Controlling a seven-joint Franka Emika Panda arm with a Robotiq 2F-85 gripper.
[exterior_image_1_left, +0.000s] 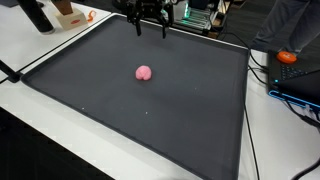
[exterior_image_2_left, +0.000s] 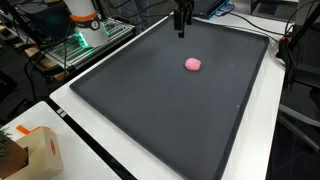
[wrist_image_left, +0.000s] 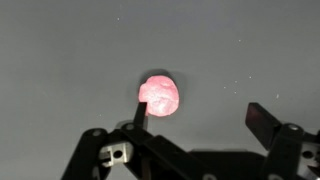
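Note:
A small pink lump (exterior_image_1_left: 143, 73) rests on the dark grey mat, a bit left of the middle in exterior view 1. Its rounded top (wrist_image_left: 158, 95) shows in the wrist view close to the left finger's tip, with no contact to be seen. My gripper (exterior_image_1_left: 151, 31) hangs over the far edge of the mat, its black fingers spread apart. The wrist view shows the gripper open, with the pink lump showing between the fingertips, near the left one. In exterior view 2 the pink lump (exterior_image_2_left: 193, 64) lies apart from the gripper.
The dark mat (exterior_image_1_left: 150, 110) is otherwise clear, with a white table border around it. A laptop (exterior_image_1_left: 295, 82) with an orange item on it stands at the right. A wooden-looking box (exterior_image_2_left: 32, 155) sits at the lower left in exterior view 2.

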